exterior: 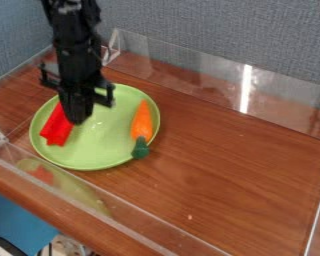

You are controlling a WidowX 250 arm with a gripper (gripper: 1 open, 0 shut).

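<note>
A green plate (103, 145) sits on the wooden table at the left. A red object (56, 126) lies on the plate's left side. My black gripper (77, 112) is over it, low at its upper end; the gripper hides part of it, and I cannot make out anything between the fingers, which look close together. An orange toy carrot (143, 124) with a green top lies on the plate's right side.
Clear plastic walls (246, 88) edge the table at the back and front left. The wooden surface (243, 175) to the right of the plate is bare. A grey padded wall stands behind.
</note>
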